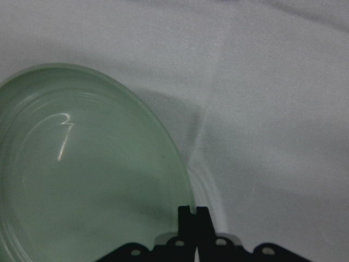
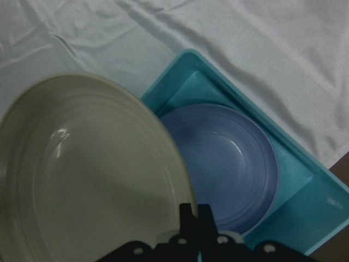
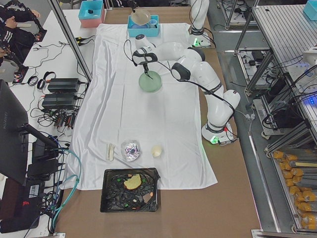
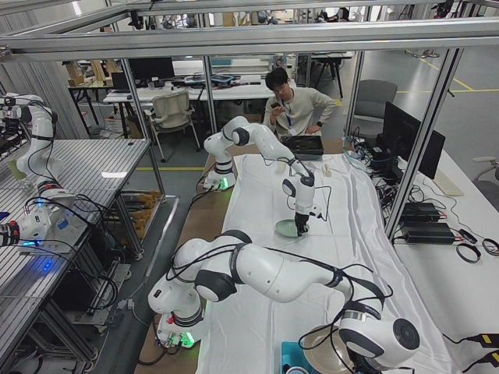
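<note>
My left gripper is shut on the rim of the green plate (image 1: 92, 164), which is held over the white cloth near its middle. My right gripper is shut on the rim of a cream bowl (image 2: 109, 174), which is held at the edge of the turquoise bin (image 2: 308, 196). Inside that bin sits a blue plate (image 2: 229, 158), partly hidden behind the cream bowl.
Toward the near end lie a pale long item (image 3: 110, 151), a foil-covered round item (image 3: 131, 150) and a small pale round item (image 3: 156, 150), with a black tray (image 3: 106, 198) beyond. The cloth's middle is mostly clear.
</note>
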